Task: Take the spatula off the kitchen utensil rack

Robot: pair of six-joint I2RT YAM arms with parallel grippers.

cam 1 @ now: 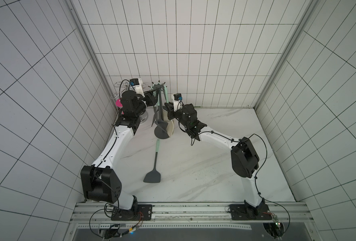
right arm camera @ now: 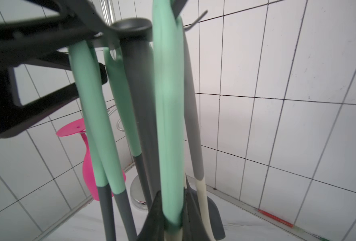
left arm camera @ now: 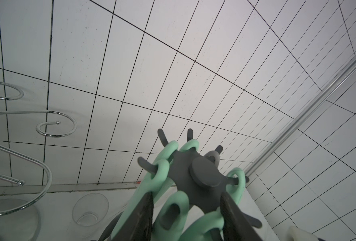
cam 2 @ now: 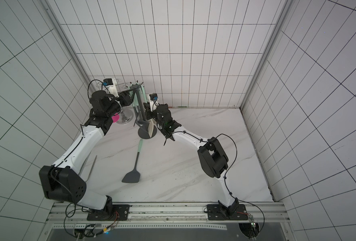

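Note:
The dark utensil rack [left arm camera: 202, 172] carries several green-handled utensils by looped ends. My right gripper is shut on one green handle [right arm camera: 169, 120], whose lower part turns beige; its looped end [left arm camera: 237, 180] is still around a hook. A beige utensil head [cam 1: 170, 128] shows beside the round rack base [cam 1: 161, 130]. At the rack's top, my left gripper has its fingers apart, with green loops showing between and beyond them; contact cannot be made out. Another spatula [cam 1: 152, 176], grey with a green handle, lies flat on the table in front of the rack.
Behind the left arm stands a chrome wire stand [left arm camera: 57, 124] with a round base and a pink item [right arm camera: 91, 172]. A clear glass [left arm camera: 90, 209] is near the back wall. Right of the right arm, the table [cam 1: 222, 176] is largely bare.

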